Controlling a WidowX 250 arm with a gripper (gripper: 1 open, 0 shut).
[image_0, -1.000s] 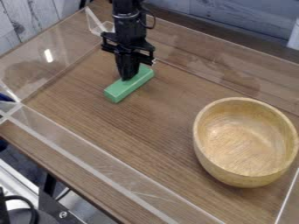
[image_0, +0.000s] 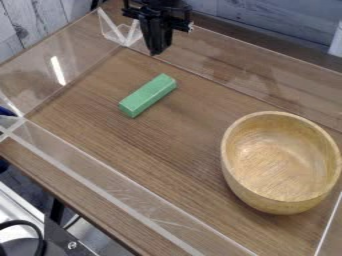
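A green rectangular block (image_0: 147, 96) lies flat on the wooden table, left of centre. My black gripper (image_0: 156, 48) is raised above and behind it at the top of the view, clear of the block. I cannot tell how far its fingers are apart.
A large round wooden bowl (image_0: 278, 162) fills the lower right of the table. A clear plastic piece (image_0: 120, 28) is at the top left. Black cable lies at the lower left edge. The middle and bottom of the table are otherwise clear.
My gripper has moved up and back, away from the green block, which it was over before. The block remains lying in about the same place.
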